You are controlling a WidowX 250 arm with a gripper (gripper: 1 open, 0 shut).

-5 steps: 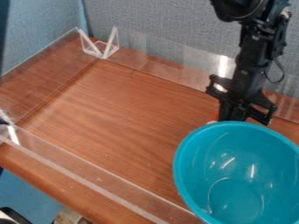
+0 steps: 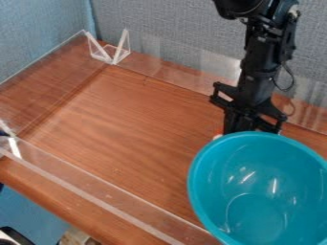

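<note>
A large teal bowl point(image 2: 255, 191) fills the lower right of the view, its inside facing the camera. My black gripper point(image 2: 240, 122) hangs pointing down just behind the bowl's far rim. Its fingertips are mostly hidden by the rim, so I cannot tell whether it is open, shut or holding anything. A small pale bit shows by the rim under it, too small to tell what it is.
The wooden tabletop point(image 2: 115, 134) is clear to the left and middle. A clear plastic brace point(image 2: 107, 53) stands at the back left corner. Clear low walls run along the table's edges, with a grey padded wall behind.
My arm and gripper have moved a little to the left over the last second. The bowl has shifted very slightly to the left.
</note>
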